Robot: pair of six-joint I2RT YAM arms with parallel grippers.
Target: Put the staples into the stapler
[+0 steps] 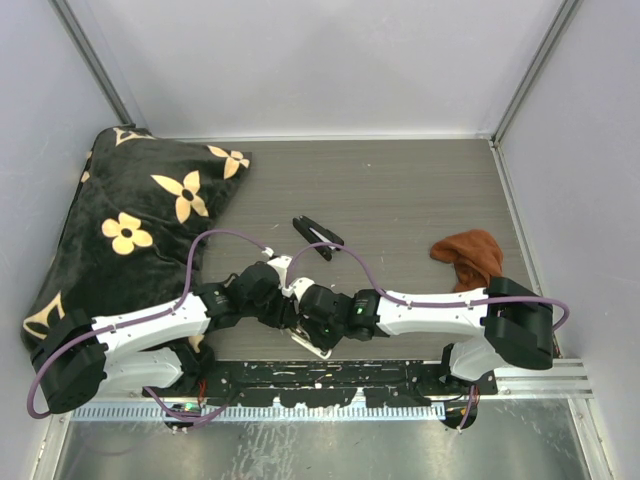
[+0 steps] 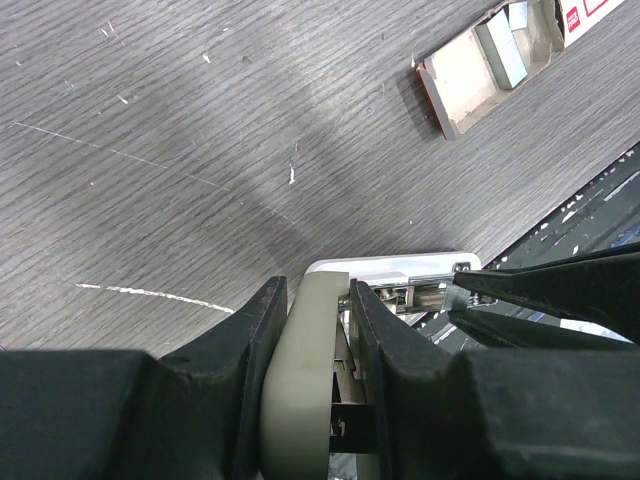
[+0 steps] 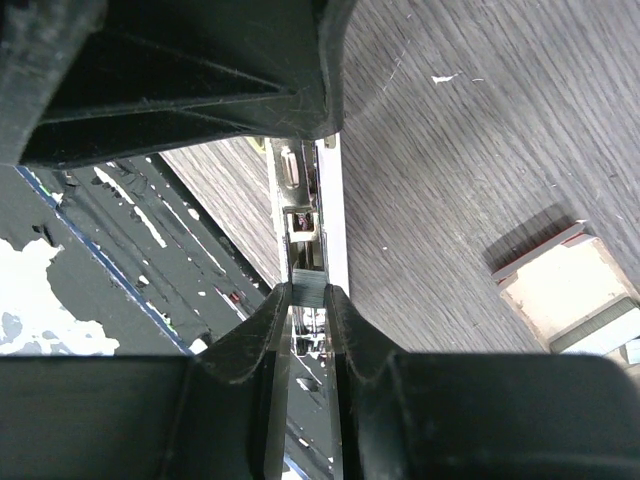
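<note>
A stapler with a pale green cover (image 2: 305,370) and a white base (image 1: 311,344) is held near the table's front edge, its metal staple channel (image 3: 303,225) exposed. My left gripper is shut on the stapler, a finger on each side of the cover. A short grey strip of staples (image 3: 308,288) is at the channel, between the fingertips of my right gripper. Those fingertips stand about the strip's width apart. Whether they grip it or only flank it cannot be told, nor whether the strip sits fully down in the channel.
An open small box (image 2: 458,88) with staple strips lies on the table nearby. Farther back are a black V-shaped tool (image 1: 318,237) and a brown cloth (image 1: 468,260). A dark patterned cushion (image 1: 135,220) fills the left side. The back of the table is clear.
</note>
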